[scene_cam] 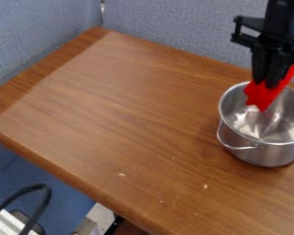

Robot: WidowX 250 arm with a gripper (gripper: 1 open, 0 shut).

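Observation:
My gripper point(270, 75) is at the upper right, black, pointing down, shut on a red object point(263, 92). The red object hangs tilted, its lower part within the opening of a steel pot point(261, 142) on the right of the table. The pot has a thin wire handle at its front left. Whether the red object touches the pot cannot be told.
The wooden table point(113, 119) is clear to the left and in front. Grey padded walls point(162, 23) stand behind. A black cable and white equipment are at the bottom left, off the table.

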